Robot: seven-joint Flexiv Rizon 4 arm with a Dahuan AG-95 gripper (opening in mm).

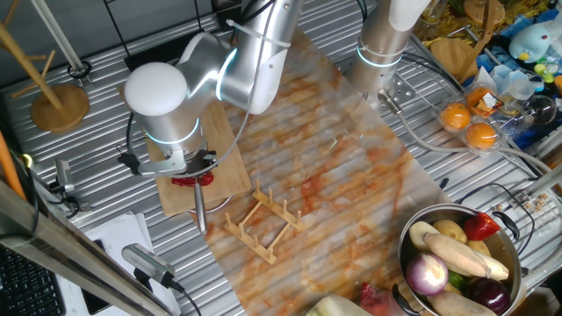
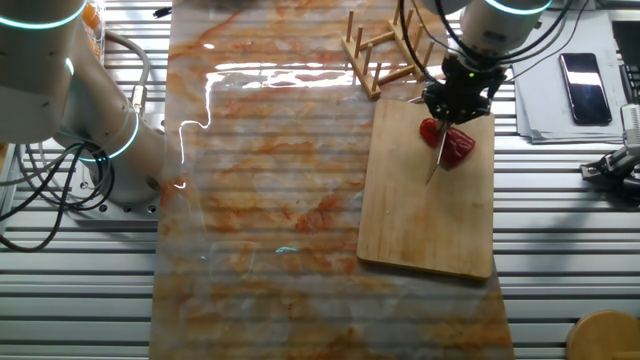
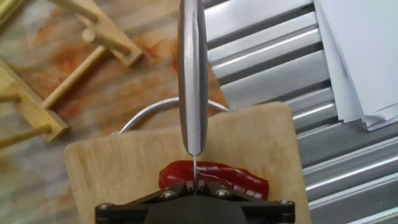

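Note:
A knife with a metal handle [image 3: 193, 81] is held in my gripper, which is shut on it. Seen from the wrist, its thin blade runs edge-on from the handle down between the dark fingers. A red pepper [image 3: 214, 174] lies on the wooden cutting board [image 3: 255, 137], and the blade crosses over it. From the second exterior view, the blade [image 2: 438, 155] slants across the pepper [image 2: 458, 148] near the board's [image 2: 420, 225] handle end. Whether the edge touches the pepper or has cut into it, I cannot tell.
A pegged wooden rack [image 1: 263, 230] stands close beside the board. A metal pot [image 1: 413, 281] full of vegetables is at the front right. The marbled sheet [image 2: 270, 220] is largely clear. Papers with a phone [image 2: 586, 88] lie past the board.

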